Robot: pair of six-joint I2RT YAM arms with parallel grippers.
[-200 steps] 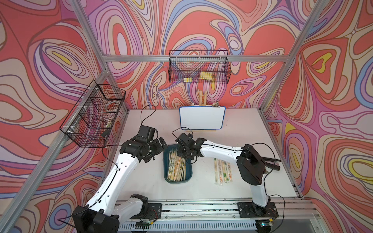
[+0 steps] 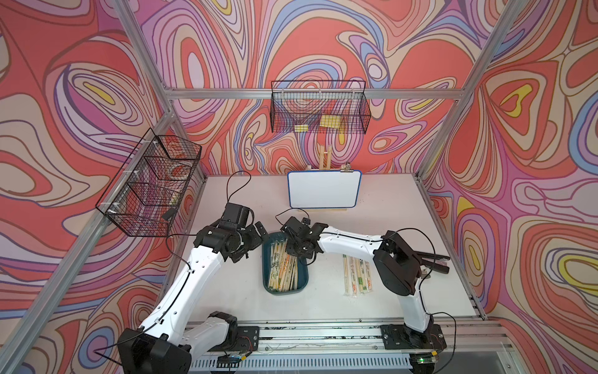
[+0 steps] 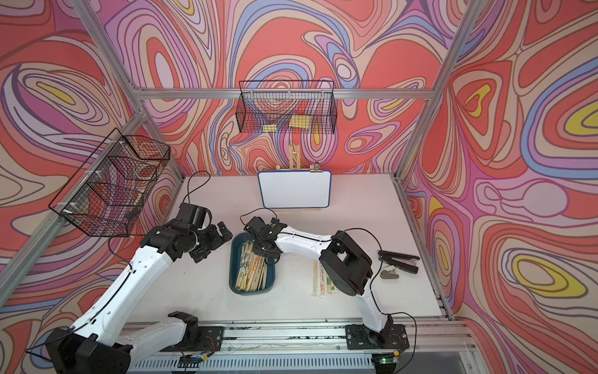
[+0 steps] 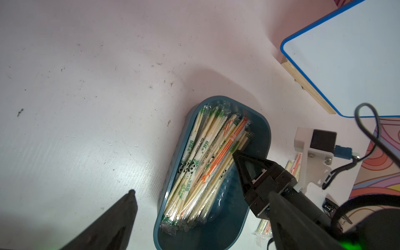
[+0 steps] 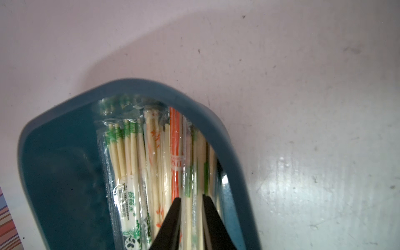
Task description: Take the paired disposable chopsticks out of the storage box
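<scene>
The storage box (image 2: 265,274) is a dark blue-green open tub on the white table, holding several wrapped chopstick pairs (image 4: 200,166) that lie lengthwise. My right gripper is down at the box's far end, over its contents. Its fingers (image 5: 168,223) stand a small gap apart, with a wrapped green-marked pair (image 5: 188,216) showing between or below them; whether they touch it I cannot tell. Nearby lies an orange-printed pair (image 5: 175,141). My left gripper (image 2: 251,242) hangs beside the box at its upper left, wide open and empty.
Several wrapped pairs (image 2: 356,274) lie in a row on the table right of the box. A whiteboard (image 2: 324,189) stands behind. Dark tools (image 2: 434,265) lie at the far right. Table left of the box is clear.
My right gripper has lowered slightly toward the chopsticks in the box over the last second. The left arm has hardly moved, and the chopsticks outside the box lie unchanged.
</scene>
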